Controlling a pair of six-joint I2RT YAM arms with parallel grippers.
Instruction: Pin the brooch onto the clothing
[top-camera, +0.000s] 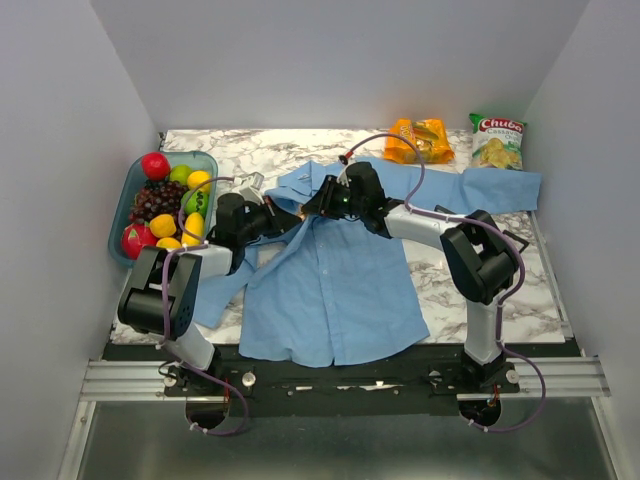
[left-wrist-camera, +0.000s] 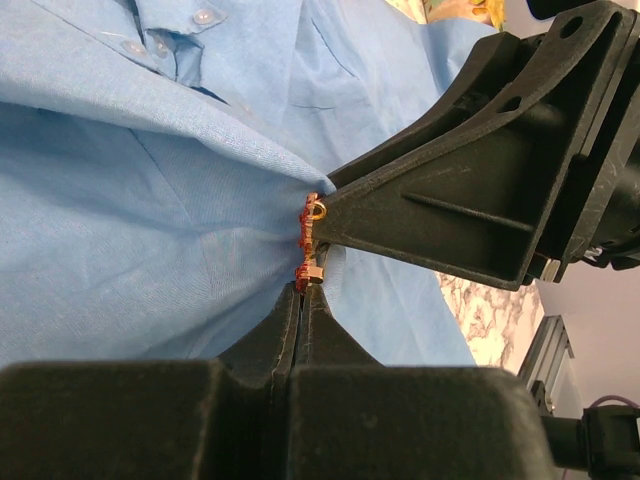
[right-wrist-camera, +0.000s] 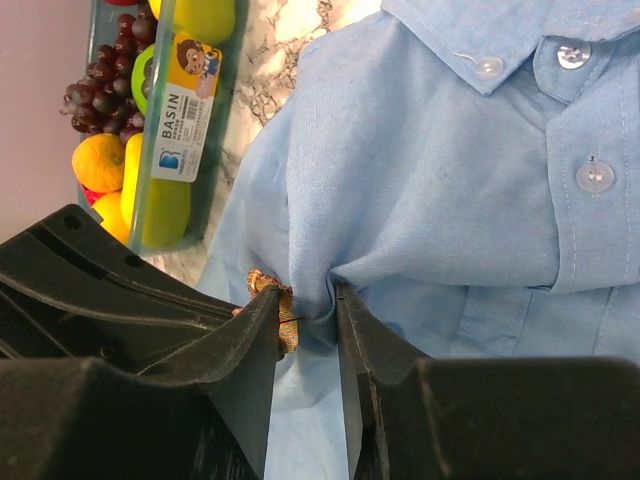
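The light blue shirt lies spread on the table with a fold raised toward the collar. Right beside that fold, the small red-and-gold brooch stands on edge against the cloth. My left gripper is shut, its tips meeting at the brooch's lower edge. From the other side my right gripper is shut on the shirt's fold, and the brooch shows by its left finger. Whether the brooch's pin passes through the cloth is hidden by the fingers. In the top view, both grippers meet above the shirt's upper left.
A basin of fruit stands left of the shirt, close to my left arm. An orange snack bag and a Chuba bag sit at the back right. Bare marble tabletop shows at the right, beneath my right arm.
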